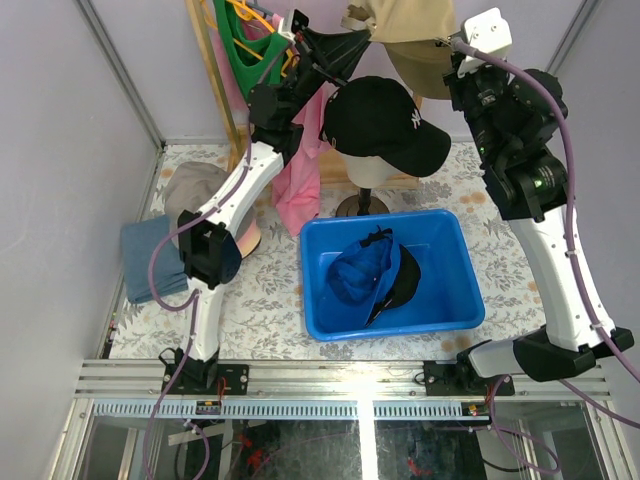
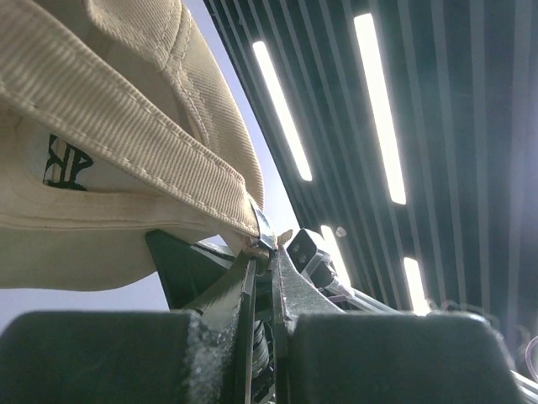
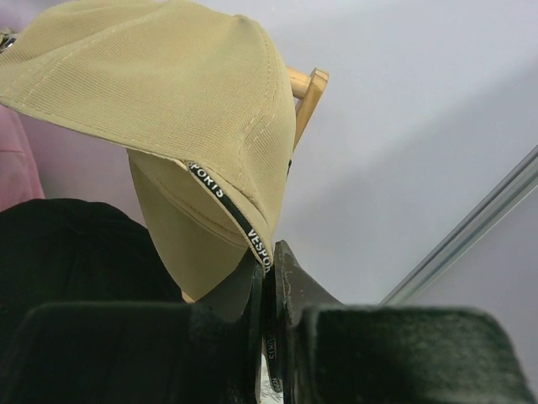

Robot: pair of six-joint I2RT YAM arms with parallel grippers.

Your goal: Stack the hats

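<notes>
A beige cap (image 1: 405,30) hangs between my two raised grippers, above the black cap (image 1: 380,125), which rests on a white head stand. My left gripper is shut on the beige cap's strap end. My right gripper is shut on its rim, along a lettered black band. In the blue bin (image 1: 450,290) lie a blue cap (image 1: 355,275) and a black cap (image 1: 400,285). A grey cap (image 1: 195,185) sits on another head at the left, partly hidden by my left arm.
A wooden rack (image 1: 215,70) with hanging clothes stands at the back left. Folded grey-blue cloth (image 1: 150,255) lies on the patterned table (image 1: 260,310). Walls close in on both sides; some table is clear right of the bin.
</notes>
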